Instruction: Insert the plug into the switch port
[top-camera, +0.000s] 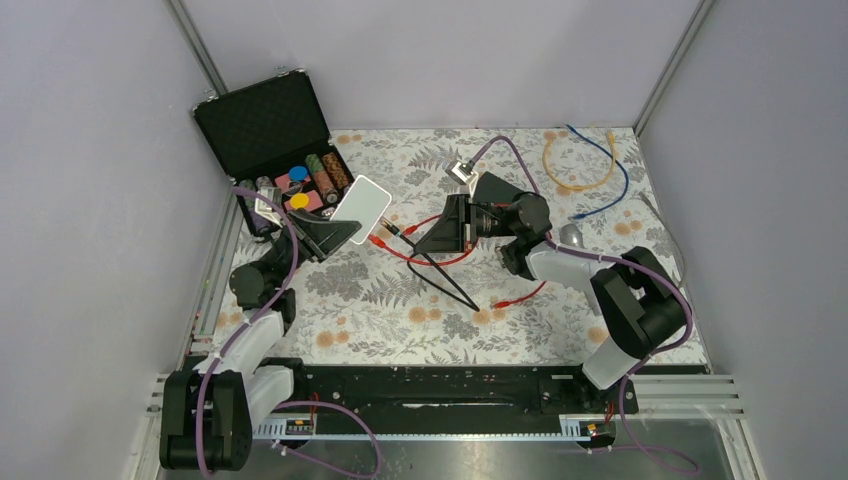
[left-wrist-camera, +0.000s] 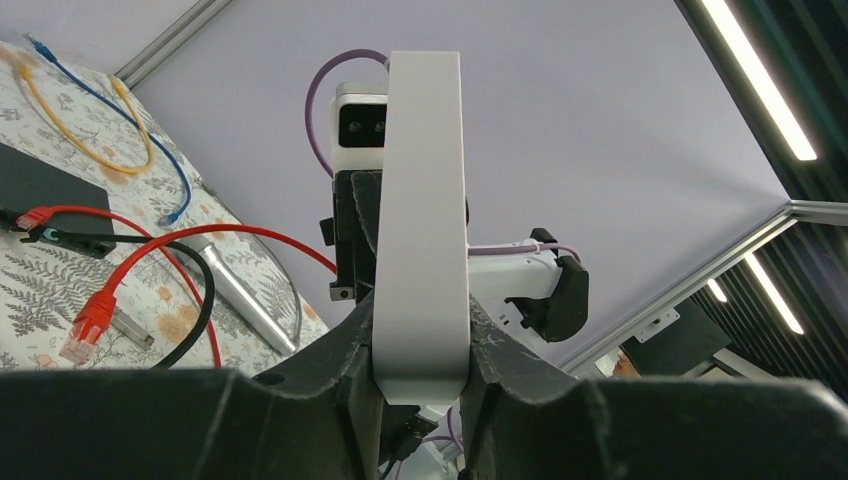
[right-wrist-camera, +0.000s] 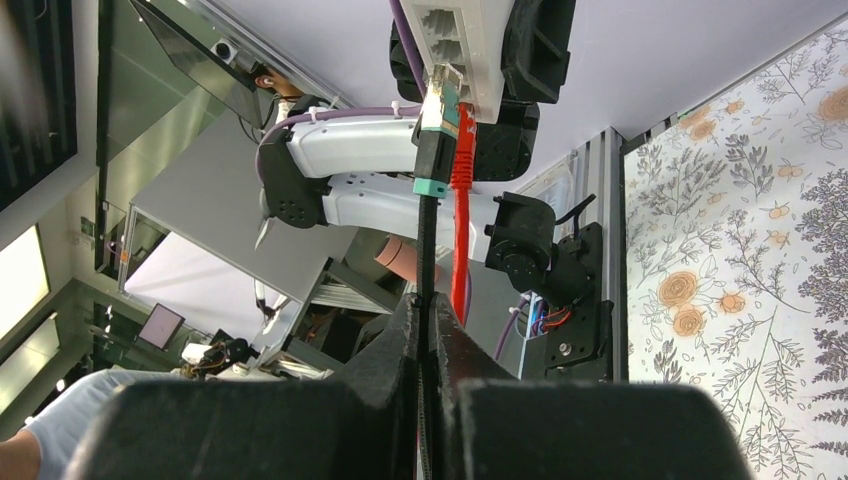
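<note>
The white switch (top-camera: 362, 208) is pinched in my left gripper (top-camera: 352, 230), tilted and held up off the table; the left wrist view shows the switch (left-wrist-camera: 424, 230) edge-on between the fingers. My right gripper is shut on a black cable (right-wrist-camera: 427, 240), some way behind its plug (right-wrist-camera: 440, 100). In the right wrist view this clear-tipped plug points up at the switch's row of ports (right-wrist-camera: 443, 35), its tip overlapping the lower ones. Whether it touches or enters a port cannot be told. From above, the plug (top-camera: 391, 227) appears just right of the switch.
A red cable (right-wrist-camera: 463, 180) runs up alongside the black one to the switch; its seating is unclear. Blue (top-camera: 622, 190) and yellow (top-camera: 580, 187) cables lie at the back right. An open case (top-camera: 262, 125) of colored rolls stands at the back left. The front table is mostly clear.
</note>
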